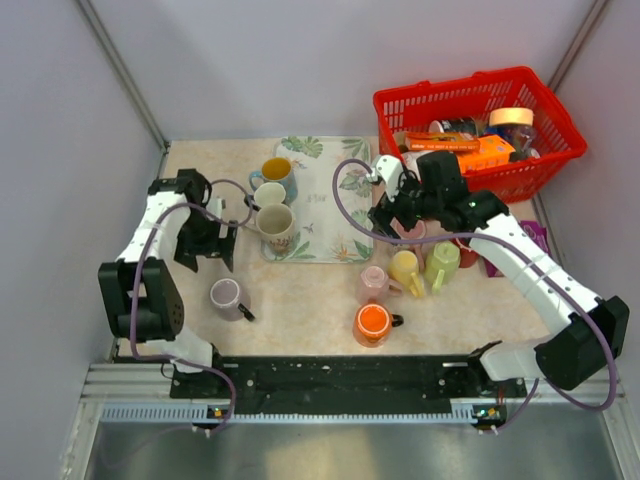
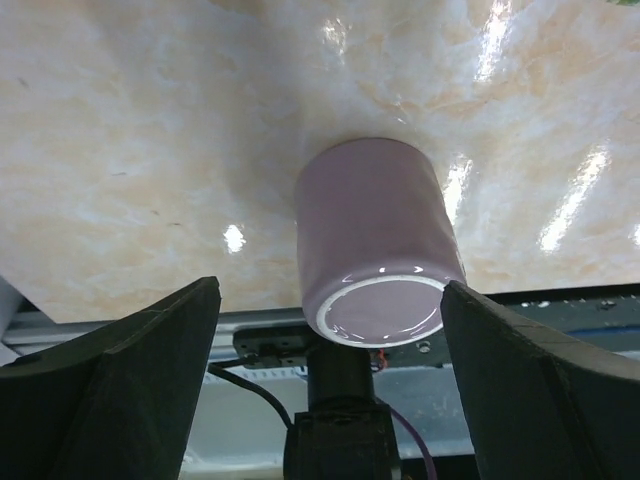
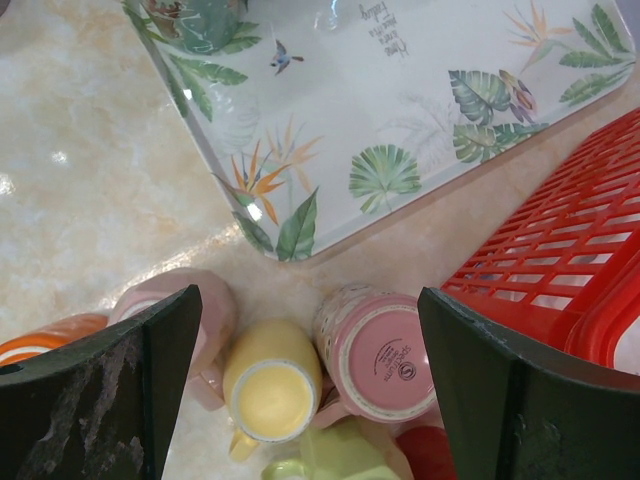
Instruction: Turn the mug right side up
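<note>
A mauve mug (image 1: 229, 297) stands upside down on the left part of the table, its pale-ringed base up; a dark handle points to the front right. In the left wrist view the mug (image 2: 375, 215) lies beyond and between the fingertips, apart from them. My left gripper (image 1: 210, 258) hovers behind the mug, open and empty. At the right, my right gripper (image 1: 382, 222) hangs over a group of upturned mugs, its fingers apart with nothing held. That group includes a pink mug (image 3: 385, 355), a yellow mug (image 3: 270, 400) and a green mug (image 3: 350, 452).
A leaf-patterned tray (image 1: 325, 205) lies at the back, with several mugs by its left side. An orange mug (image 1: 372, 325) stands near the front edge. The full red basket (image 1: 520, 180) occupies the back right. Bare table lies between the mauve and orange mugs.
</note>
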